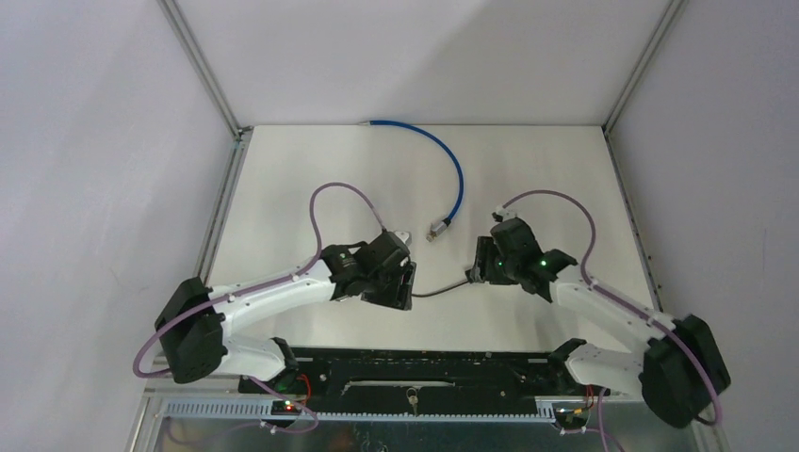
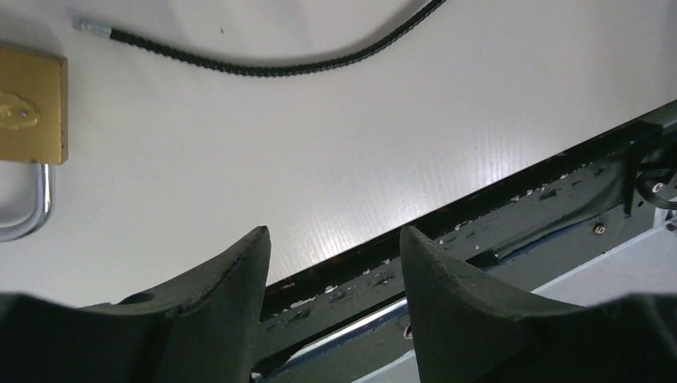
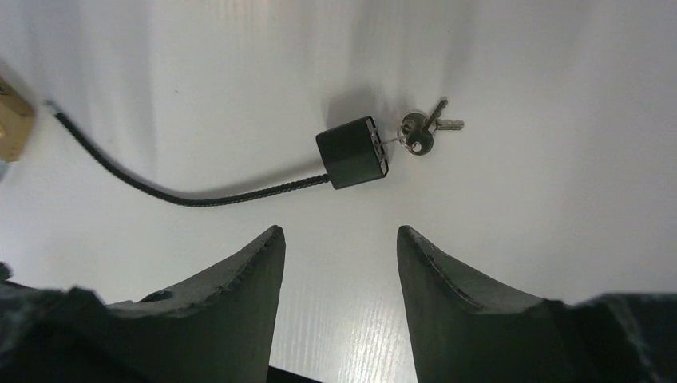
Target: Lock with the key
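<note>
A black cable lock (image 3: 351,155) lies on the white table, a bunch of keys (image 3: 419,142) at its end, one key apparently in it. Its black cable (image 2: 271,70) curves away to a metal tip beside a brass padlock (image 2: 28,104). My left gripper hangs open over the table near the front edge, nothing between its fingers. My right gripper is over the table by the lock body, fingers apart, nothing between them.
A blue cable (image 1: 443,151) with a silver end lies across the back middle. The table's back right is clear. A dark rail (image 1: 443,377) runs along the front edge.
</note>
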